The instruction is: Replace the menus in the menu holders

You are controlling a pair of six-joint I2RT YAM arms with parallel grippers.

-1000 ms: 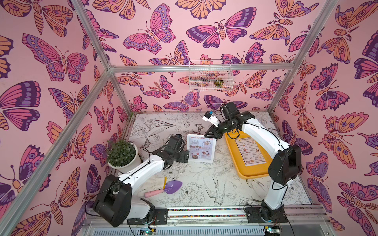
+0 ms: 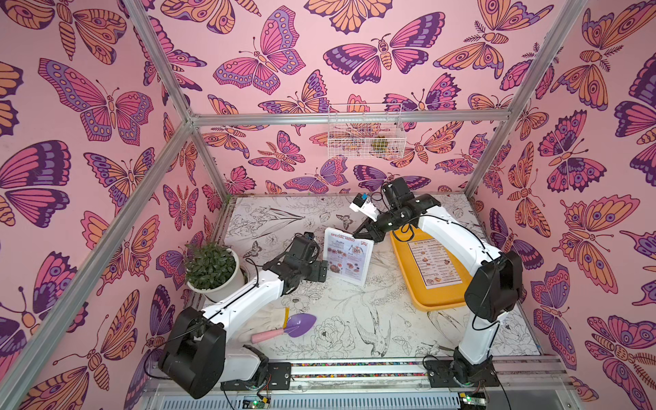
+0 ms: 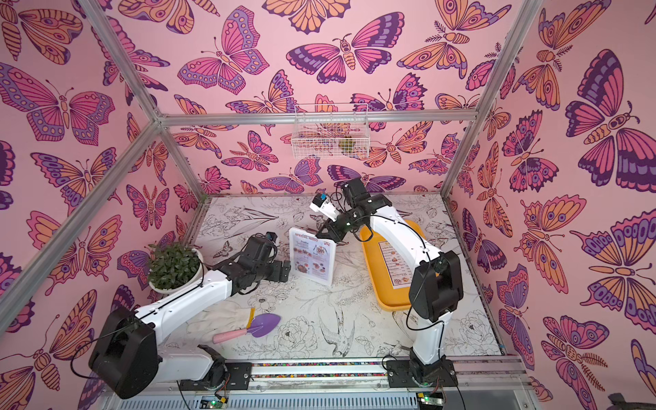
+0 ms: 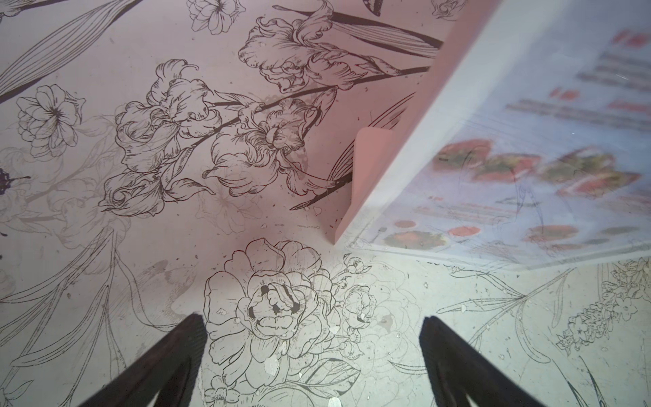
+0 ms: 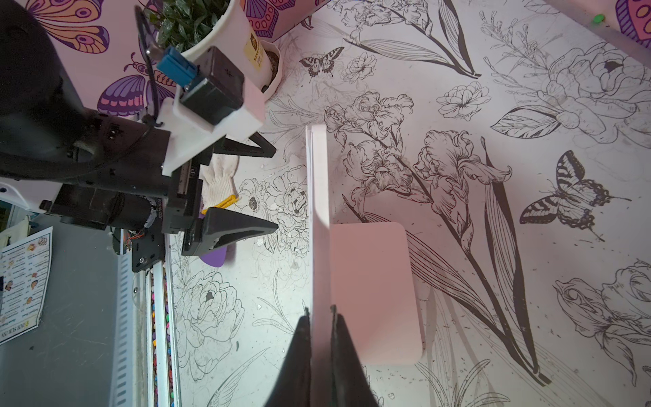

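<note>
A white menu holder (image 2: 347, 257) with a printed "special menu" stands near the middle of the table, turned at an angle. Its pink foot (image 5: 374, 291) rests flat on the table. At its top right corner is my right gripper, shut with the holder's thin edge between its fingers. My left gripper stands open just left of the holder's lower left side, with only bare table between its fingers. Another menu sheet (image 2: 433, 263) lies in the yellow tray (image 2: 423, 300) on the right.
A potted plant (image 2: 213, 269) stands at the left edge. In front lie a purple trowel (image 2: 299, 325) and a glove (image 3: 222, 319). A wire basket (image 2: 366, 146) hangs at the back wall. Front-middle table is clear.
The menu holder has turned from facing front to an angled pose, its lower edge now slanting. My right gripper shifted slightly at its top corner. The left arm looks almost still.
</note>
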